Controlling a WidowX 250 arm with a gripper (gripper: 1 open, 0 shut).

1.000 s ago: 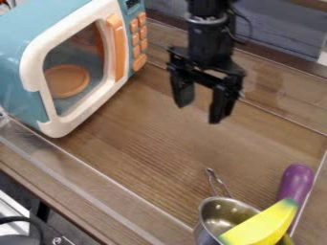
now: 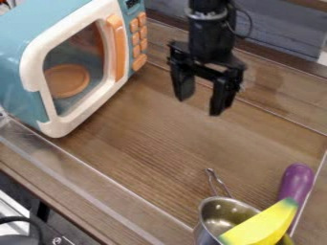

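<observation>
My black gripper (image 2: 200, 92) hangs open over the middle-back of the wooden counter, with nothing between its fingers. To its left stands a toy microwave (image 2: 32, 48), blue and white with orange buttons and an orange plate (image 2: 67, 79) inside. At the front right, a steel pot (image 2: 215, 216) holds or supports a yellow banana (image 2: 262, 226), and a purple eggplant (image 2: 296, 181) lies beside it.
The wooden counter (image 2: 166, 153) is clear across its middle and below my gripper. A grey back wall (image 2: 274, 43) runs behind. A dark gap with white and black items shows at the lower left corner.
My gripper has moved up slightly since one second ago. The objects stay in place.
</observation>
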